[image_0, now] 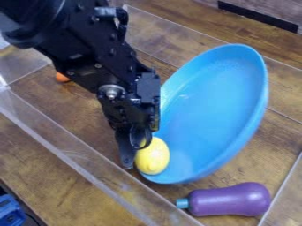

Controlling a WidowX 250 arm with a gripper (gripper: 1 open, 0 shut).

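My gripper (132, 146) hangs from the upper left, its fingertips low beside the left edge of a blue plate (210, 106), which is tilted. A yellow egg-shaped object (153, 158) lies at the plate's lower left, right by the fingers. The fingers look shut, with nothing clearly between them; the arm partly hides them.
A purple-handled object (228, 199) lies at the lower right. A clear plastic wall (65, 141) runs diagonally along the left. A small orange thing (63, 76) is behind the arm. Bare wooden floor shows at the upper right.
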